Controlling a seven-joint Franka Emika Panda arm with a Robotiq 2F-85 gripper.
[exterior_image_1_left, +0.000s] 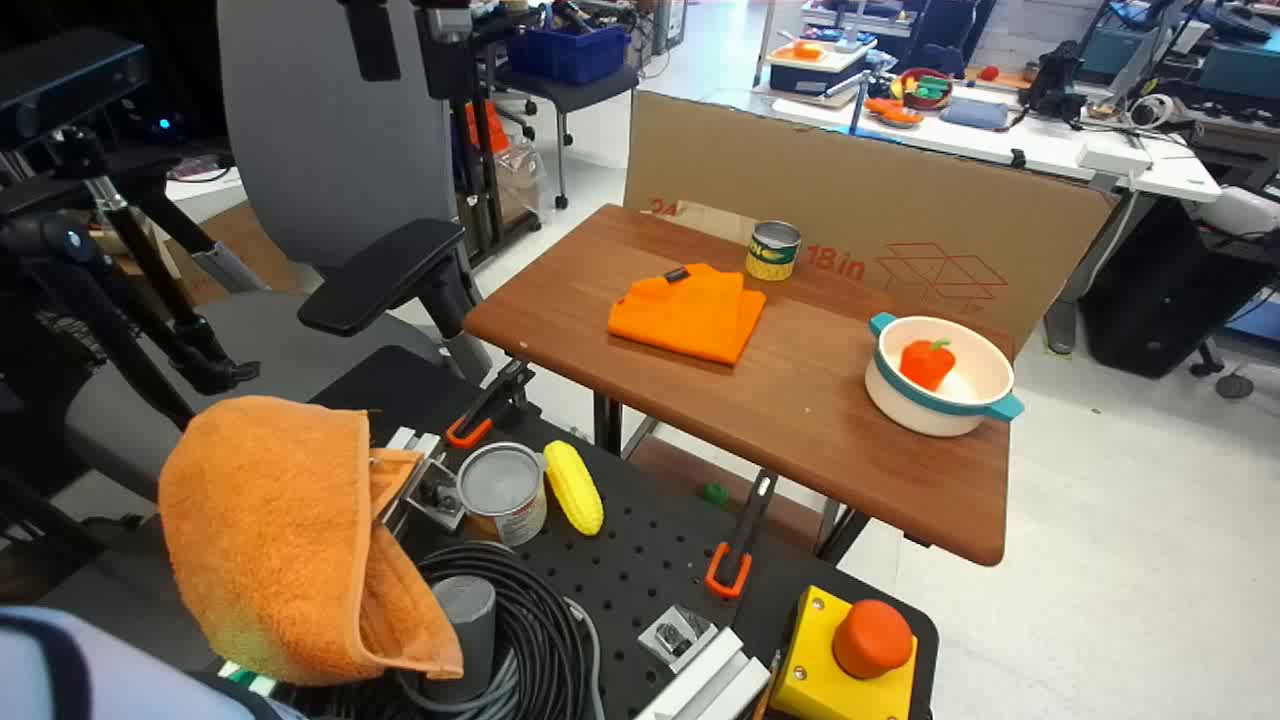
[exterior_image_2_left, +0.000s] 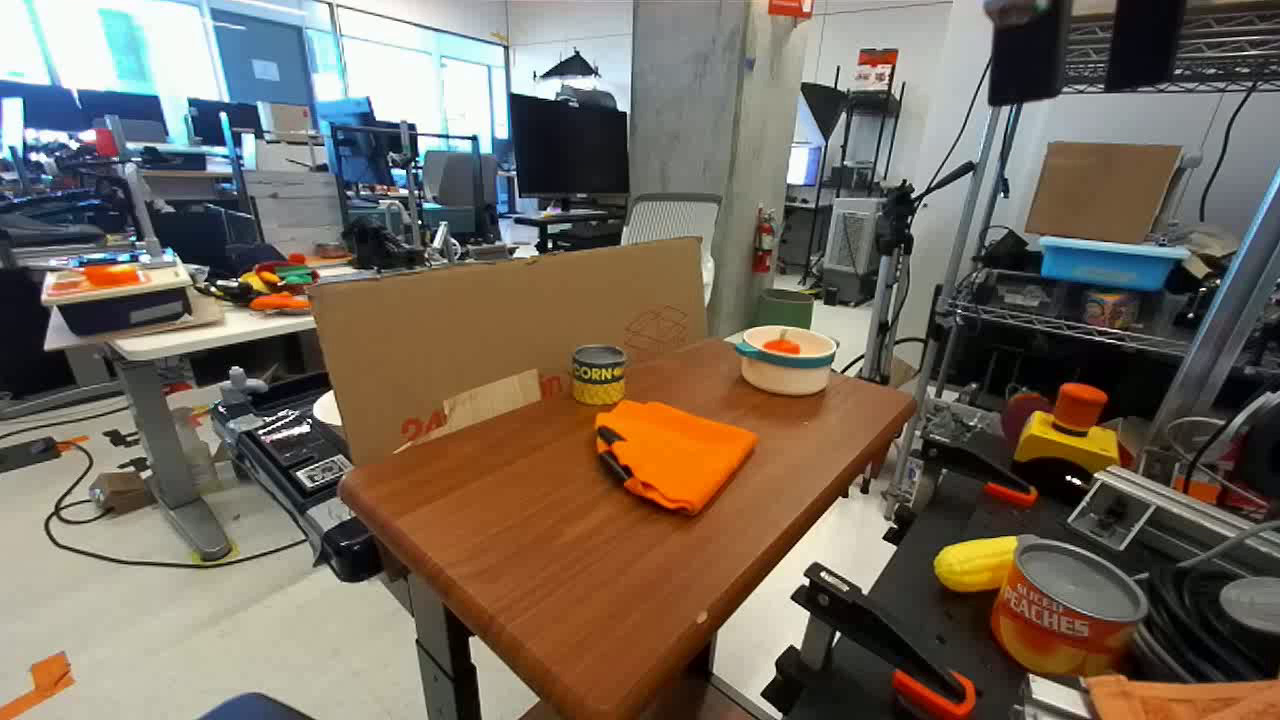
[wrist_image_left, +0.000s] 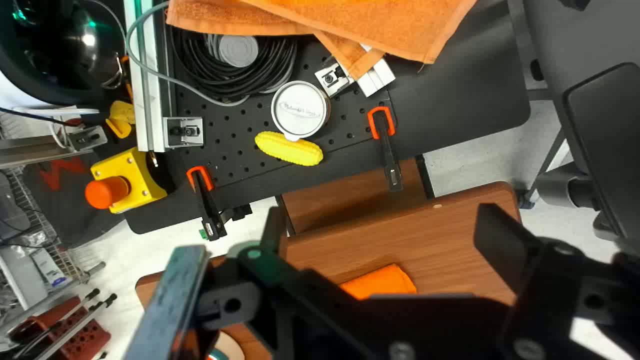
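Observation:
High above the black bench hangs my gripper, open, with nothing between its widely spaced fingers. Its tips also show along the top edge of both exterior views. On the brown table, a folded orange cloth lies near the middle. A corn can stands upright behind it, by the cardboard. Toward the table's other end sits a cream pot with teal handles, holding an orange pepper. On the bench, a yellow corn cob lies touching or close beside a sliced peaches can.
A cardboard panel walls off the table's far side. The bench carries clamps, coiled black cable, a yellow box with a red button and a draped orange towel. A gap separates bench and table.

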